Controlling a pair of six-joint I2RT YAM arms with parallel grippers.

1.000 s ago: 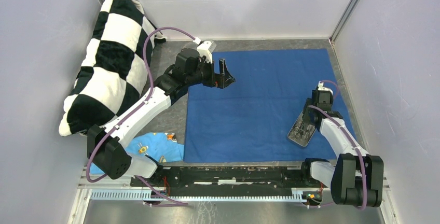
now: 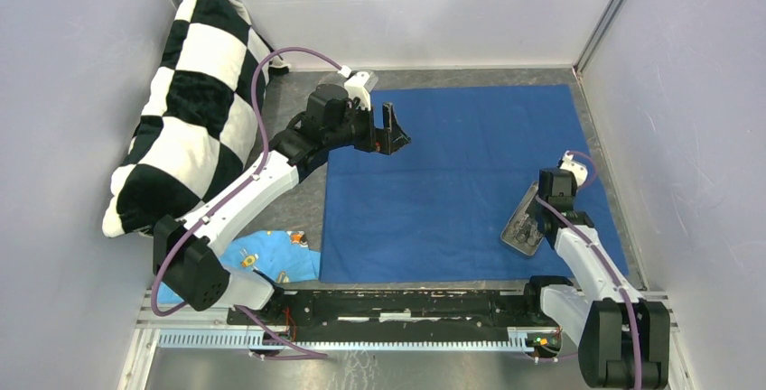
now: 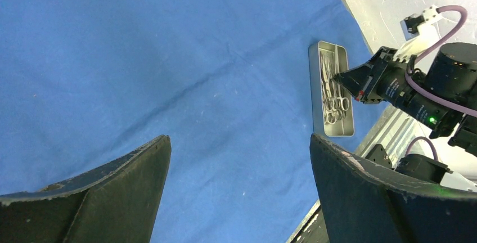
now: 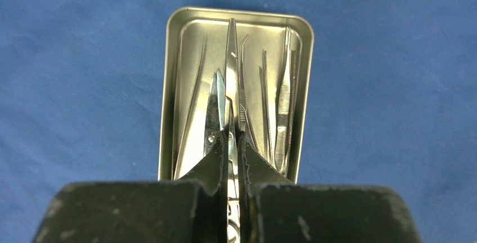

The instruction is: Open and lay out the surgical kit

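Note:
A silver metal tray [image 4: 164, 108] lies on the blue cloth at the right, with several surgical tools in it. My right gripper is over the tray, shut on a long ring-handled instrument [image 4: 231, 63]. Its slim tip points toward the tray's far end, and one ring shows below the fingers. Whether it is clear of the tray floor I cannot tell. To its left are scissors [image 4: 212, 111]; tweezers [image 4: 284, 99] lie along the right wall. My left gripper hovers open over the cloth, empty between its wide-set fingers.
The blue cloth [image 2: 425, 200] is bare across its middle and left. A checkered pillow [image 2: 194, 106] leans behind the left arm, and a light-blue patterned cloth [image 2: 262, 255] lies at front left. A wall [image 2: 695, 137] rises close by the right arm.
The left arm is still.

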